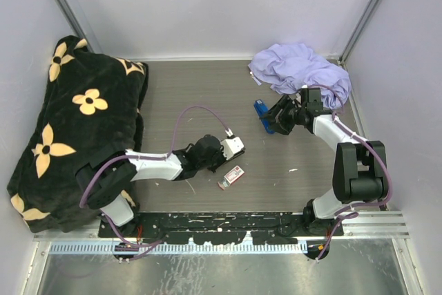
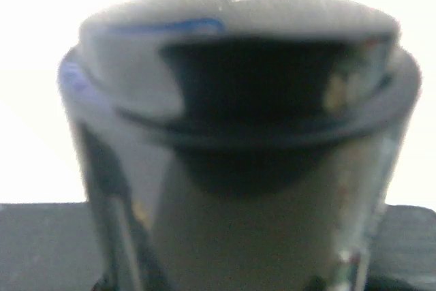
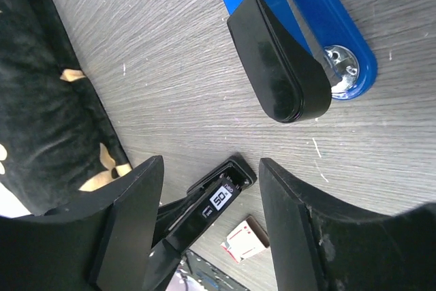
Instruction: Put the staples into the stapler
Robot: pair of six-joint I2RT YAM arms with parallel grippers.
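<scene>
In the top view my left gripper [image 1: 219,151] is at the middle, shut on the black stapler, whose glossy end [image 2: 238,80] fills the left wrist view. A small staple box [image 1: 231,177] lies just below it. My right gripper hangs apart from the stapler, part open, over a blue tool [image 1: 260,108] with a black grip [image 3: 272,59]; nothing shows held between its fingers.
A lilac cloth [image 1: 297,63] lies at the back right. A black flowered cushion [image 1: 69,136] covers the left side. The board between is mostly clear.
</scene>
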